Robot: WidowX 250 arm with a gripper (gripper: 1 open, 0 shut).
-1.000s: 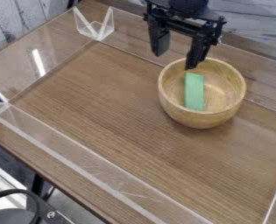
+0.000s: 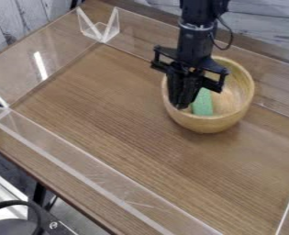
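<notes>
My gripper (image 2: pixel 180 92) reaches down from the top centre over the left side of a round wooden bowl (image 2: pixel 230 114), its fingertips at or inside the rim. It looks narrow and shut, with nothing visible between its fingers. A green object (image 2: pixel 205 103) lies in the bowl, just right of the fingertips and partly hidden by the gripper; whether they touch it I cannot tell.
The wooden table (image 2: pixel 110 156) is mostly clear to the left and front of the bowl. A clear angular plastic piece (image 2: pixel 99 25) stands at the back left. Dark cables (image 2: pixel 18 220) are at the bottom left corner.
My gripper has come down from above the back of the bowl toward the front and left, into the bowl's left side. The bowl looks unmoved.
</notes>
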